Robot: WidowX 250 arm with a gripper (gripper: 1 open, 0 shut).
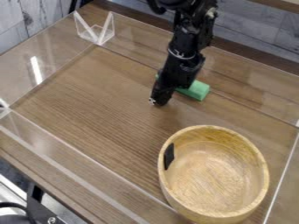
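The black robot gripper (159,96) hangs low over the wooden tabletop at the upper middle, its tip near a green block (198,90) that lies just to its right, partly hidden behind the arm. The gripper looks shut; whether anything thin is between its fingers is too small to tell.
A large round beige container (214,200) fills the lower right. A white wire-like holder (96,29) stands at the upper left near the back edge. The left and middle of the wooden table (82,105) are clear.
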